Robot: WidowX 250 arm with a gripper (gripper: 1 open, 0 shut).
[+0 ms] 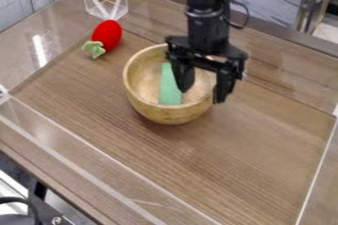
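A yellow bowl (142, 79) sits on the wooden table near the centre, with a green block (171, 85) inside it. The black gripper (203, 83) is over the bowl's right side, to the right of the block, its fingers spread open and pointing down. I see nothing held in it; whether a fingertip touches the bowl I cannot tell.
A red object (105, 36) with a green part lies at the upper left, near a white wire-like item (103, 4). The table (238, 170) is clear in the front and to the right.
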